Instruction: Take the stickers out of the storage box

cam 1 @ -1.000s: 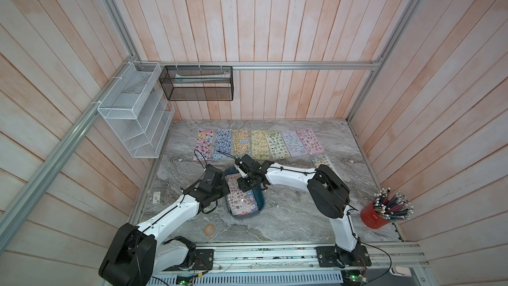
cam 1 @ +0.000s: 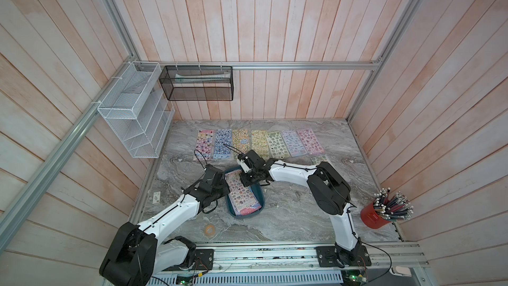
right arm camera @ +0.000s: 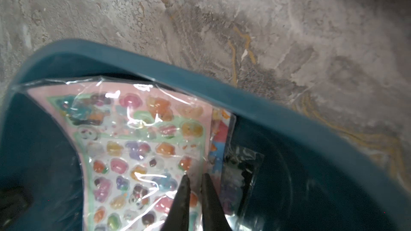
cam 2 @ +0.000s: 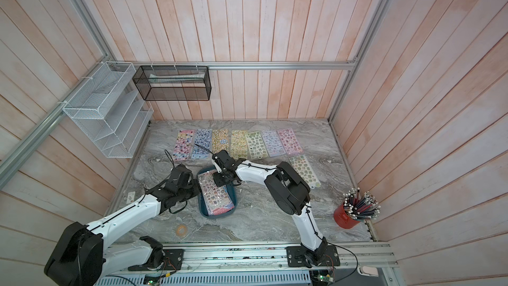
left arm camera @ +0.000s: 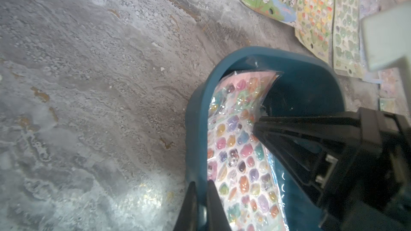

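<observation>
A blue-green storage box (cam 1: 260, 195) stands on the table. Inside it lies a wrapped sticker sheet (right arm camera: 141, 154) with small coloured shapes, its far end curled up by the wall. Edges of other sheets (right arm camera: 218, 136) show beneath it on the right. My left gripper is shut on the box's left rim (left arm camera: 199, 115). Over the box's inside, my right gripper is slightly open at the right edge of the top sheet. Its fingertips (left arm camera: 259, 128) reach down close to that edge; whether they touch the sheet is hard to tell.
A row of sticker sheets (cam 1: 259, 143) lies along the back of the table, with another sheet (cam 2: 304, 171) nearer on the right. A red bucket of pens (cam 1: 373, 217) stands far right. A tape roll (cam 1: 209, 229) lies in front. Open table lies right of the box.
My right gripper has shifted slightly back and to the right, and its wrist has turned. The top sheet has slid or bent a little within the box. The left gripper has stayed put.
</observation>
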